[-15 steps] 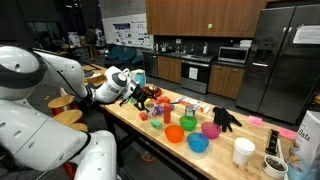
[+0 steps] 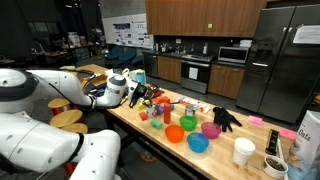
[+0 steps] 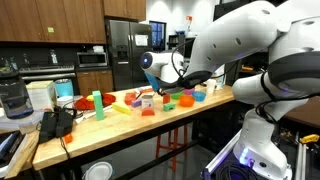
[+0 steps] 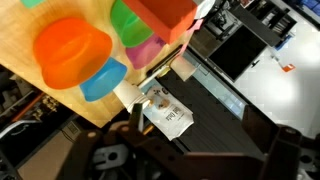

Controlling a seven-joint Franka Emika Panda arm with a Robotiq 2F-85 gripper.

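In the wrist view my gripper shows two dark fingers spread well apart, with nothing visible between them. From the side, it hangs over the near-left part of the table in exterior view 1, close to small coloured items. A tall red object [image 2: 167, 113] stands nearby; a red block-like shape [image 4: 168, 14] looms at the wrist view's top edge. An orange bowl [image 4: 72, 48], a green bowl [image 4: 127, 24], a blue bowl [image 4: 104, 80] and a pink bowl [image 4: 146, 52] are grouped beyond the fingers.
A white cup [image 2: 243, 151], a black glove-like item [image 2: 226, 119] and a round tray [image 2: 274, 167] occupy the table's right end. A green box [image 3: 98, 101] stands upright on the opposite half. Open floor lies beyond the table.
The white arm has shifted lower in exterior view 1, and the wrist is slightly lower and to the right. The tabletop items appear unmoved.
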